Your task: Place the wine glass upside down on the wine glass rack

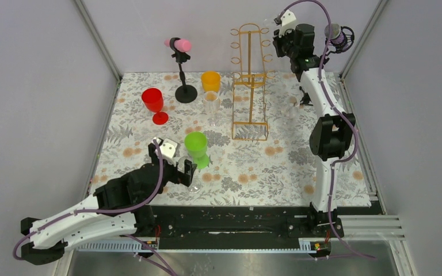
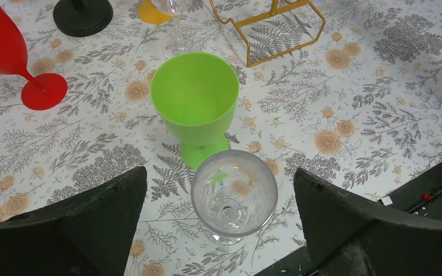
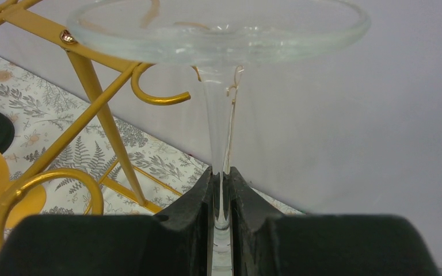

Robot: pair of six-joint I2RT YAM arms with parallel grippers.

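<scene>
The gold wine glass rack stands at the back centre, its open hooks along both sides of the upper frame. My right gripper is shut on the stem of a clear wine glass, just right of the rack's top. In the right wrist view the glass hangs upside down, its foot uppermost and close to a gold hook; its bowl is mostly hidden behind the fingers. My left gripper stands open over the front left of the table, a second clear glass upright between its fingers and not gripped.
A green goblet, red goblet, yellow goblet and clear glass stand left of the rack. Behind them is a black stand. A microphone is behind my right arm. The front middle of the table is clear.
</scene>
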